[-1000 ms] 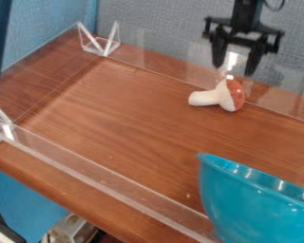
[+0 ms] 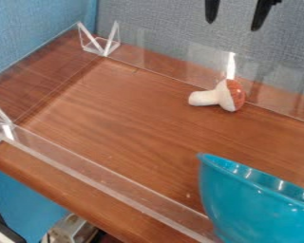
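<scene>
My gripper (image 2: 237, 11) hangs at the top edge of the camera view, its two dark fingers apart with nothing between them; the rest of it is out of frame. Below it, toward the back of the wooden surface, a toy mushroom (image 2: 218, 96) with a white stem and red-orange cap lies on its side, close to the clear back panel. A large teal bowl (image 2: 250, 204) fills the lower right corner.
Clear plastic panels with white corner brackets (image 2: 99, 39) edge the wooden surface (image 2: 104, 123). The middle and left of the surface are bare. Grey and blue padded walls stand behind and to the left.
My gripper has moved upward, away from above the mushroom and mostly out of view. A dark shape at the left edge has left the frame. The mushroom and bowl have not moved.
</scene>
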